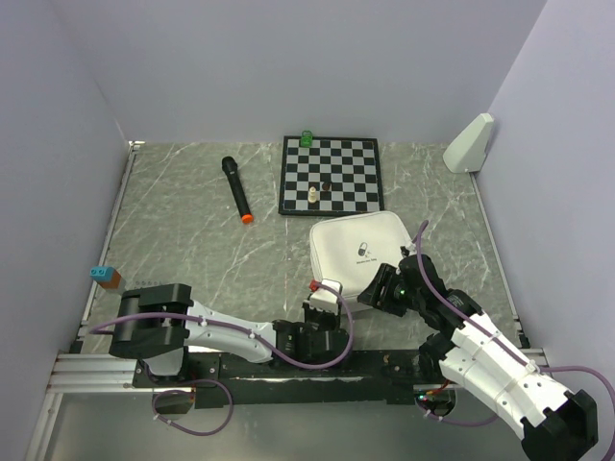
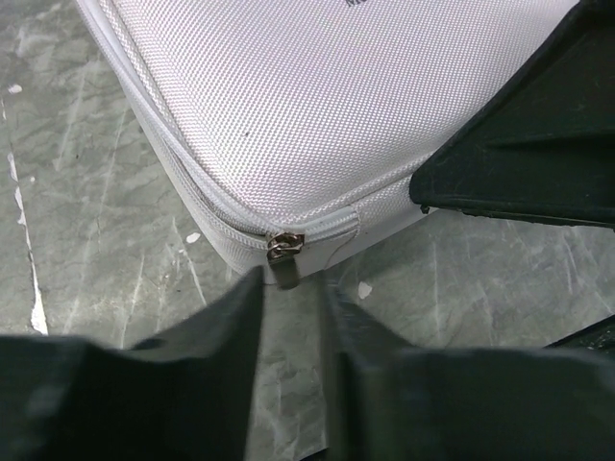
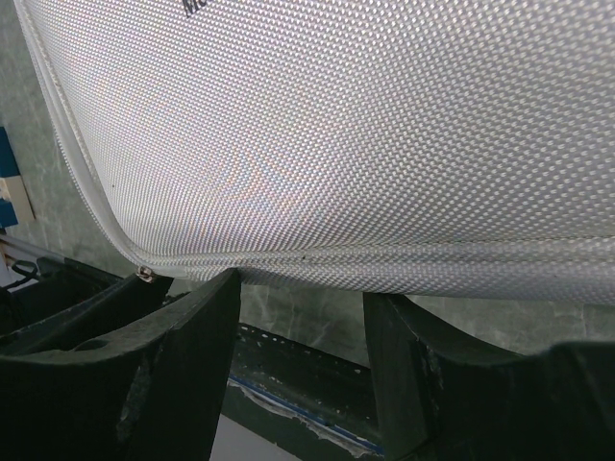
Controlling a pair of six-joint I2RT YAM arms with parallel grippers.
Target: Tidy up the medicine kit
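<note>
The white fabric medicine kit (image 1: pixel 356 245) lies closed on the table, a pill emblem on its lid. In the left wrist view its corner carries a metal zipper pull (image 2: pixel 284 252), with my left gripper just below, its blurred fingers part open around the dangling tab; whether they touch it is unclear. My right gripper is open at the kit's near edge, fingertips against or just under the piped rim (image 3: pixel 432 264). In the top view both grippers sit at the kit's front side, left one at the left corner.
A chessboard (image 1: pixel 351 173) with a few pieces lies behind the kit. A microphone (image 1: pixel 235 187) is at back left, a small blue-brown box (image 1: pixel 106 277) at far left, a white device (image 1: pixel 469 142) at back right. The middle-left table is clear.
</note>
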